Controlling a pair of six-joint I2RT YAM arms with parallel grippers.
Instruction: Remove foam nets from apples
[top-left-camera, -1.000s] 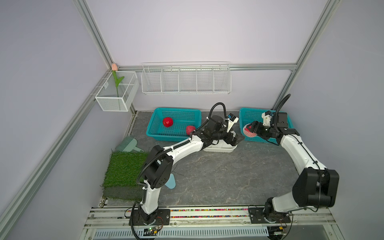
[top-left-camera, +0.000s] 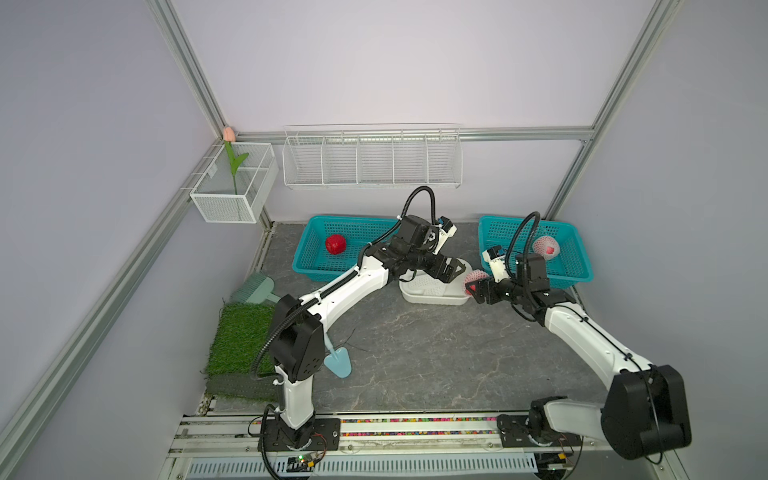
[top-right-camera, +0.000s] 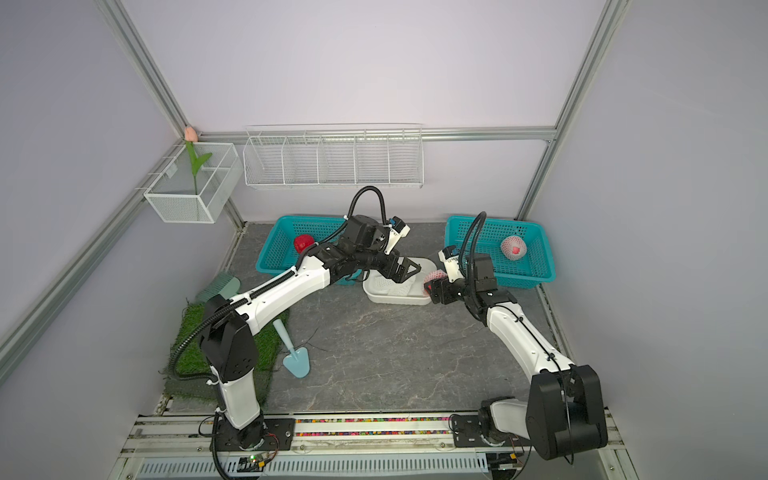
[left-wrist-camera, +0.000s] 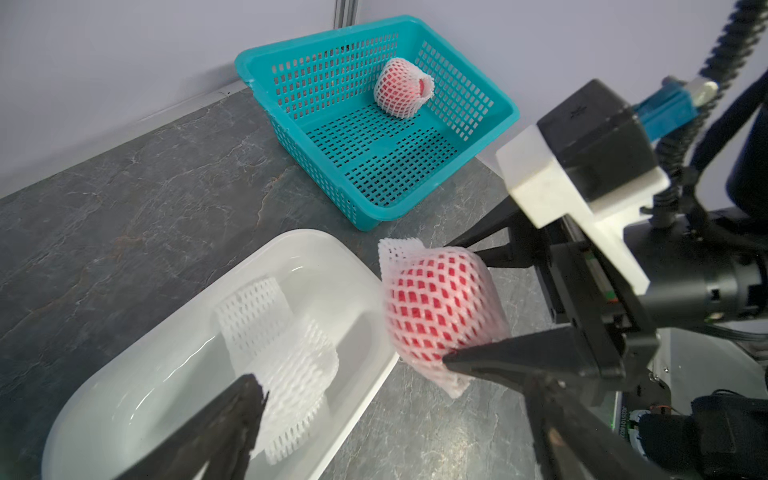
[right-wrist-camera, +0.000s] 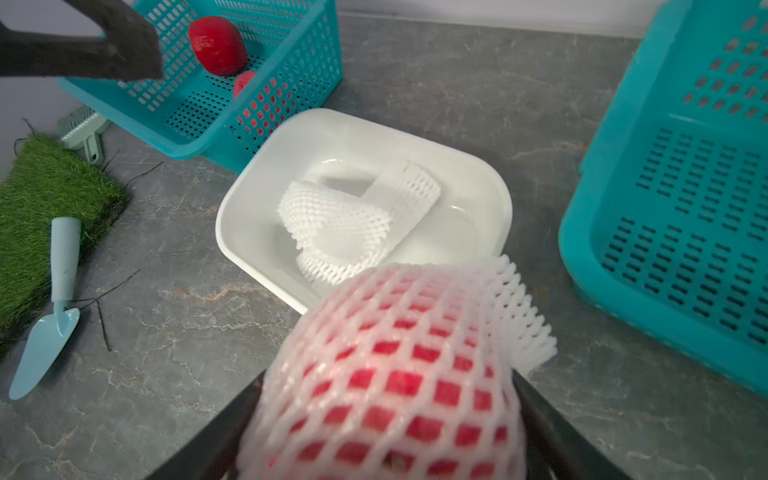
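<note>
A netted apple (left-wrist-camera: 436, 308) is held in my right gripper (top-left-camera: 473, 289), above the table just right of the white tub (left-wrist-camera: 128, 384), which holds loose white foam nets (right-wrist-camera: 336, 232). My left gripper (top-left-camera: 453, 270) is open and empty over the tub. Another netted apple (left-wrist-camera: 400, 88) sits in the right blue basket (top-left-camera: 568, 272). Bare red apples (right-wrist-camera: 217, 46) lie in the left blue basket (top-left-camera: 316, 268).
A turf mat (top-left-camera: 240, 336), a light blue trowel (top-left-camera: 337, 361) and a green brush (top-left-camera: 254, 288) lie at left. Wire racks (top-left-camera: 372, 160) hang on the walls. The front middle of the table is clear.
My right gripper has moved left from the right basket to beside the tub with the netted apple. My left gripper has shifted left.
</note>
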